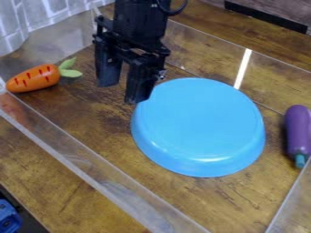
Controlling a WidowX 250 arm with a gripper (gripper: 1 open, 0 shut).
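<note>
My black gripper [125, 71] hangs over the middle-left of the wooden surface, just above and behind the left edge of a round blue disc [198, 132], its two fingers pointing down and set apart. Nothing shows between them. An orange toy carrot [36, 78] with green leaves lies to the left of the gripper. A purple toy eggplant [297, 134] with a teal tip lies at the right edge.
Clear plastic walls [97, 173] border the wooden surface [152, 196]. A small blue object [6, 218] is at the lower left corner, outside the wall. There is free wood in front of the carrot and behind the disc.
</note>
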